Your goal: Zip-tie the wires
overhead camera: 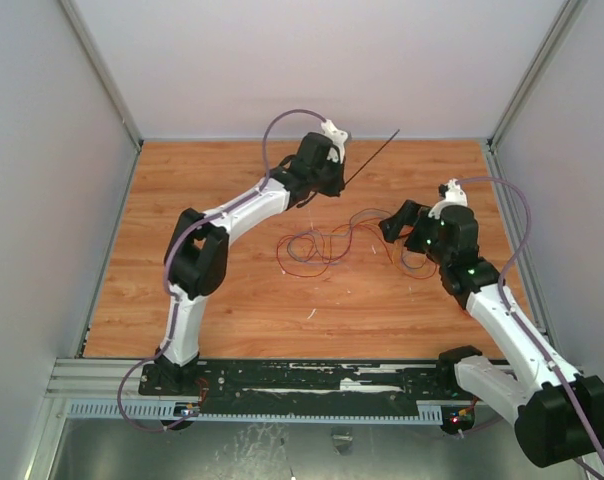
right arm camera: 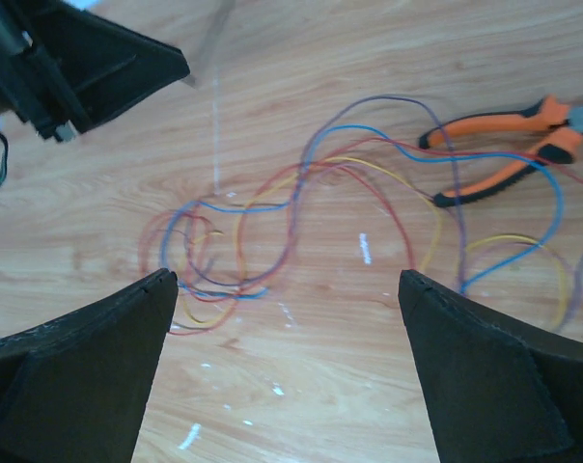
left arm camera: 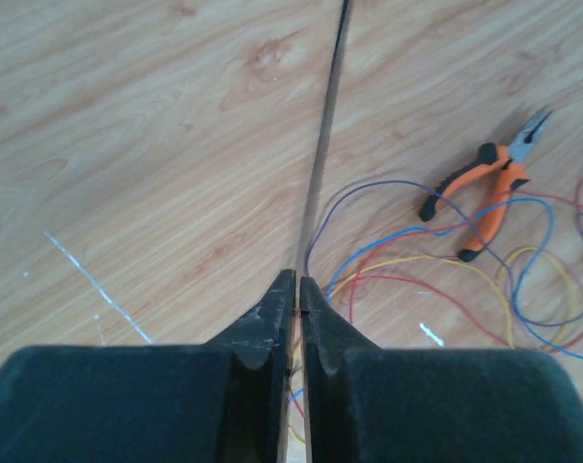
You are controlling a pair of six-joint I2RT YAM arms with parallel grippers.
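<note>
My left gripper is shut on a long thin dark zip tie point(left arm camera: 322, 135), held in the air at the upper middle of the table in the top view, pointing up and right. Loose coloured wires point(right arm camera: 243, 280) lie in tangled loops on the wood below it. My right gripper hangs open over the right end of the wires, nothing between its fingers; in the right wrist view the tip of my left gripper shows at the upper left.
Orange-handled pliers point(left arm camera: 504, 193) lie among the wires at the right, mostly under my right arm in the top view. Small white scraps lie on the table point(overhead camera: 182, 300), whose left side and front are clear. Walls bound the workspace.
</note>
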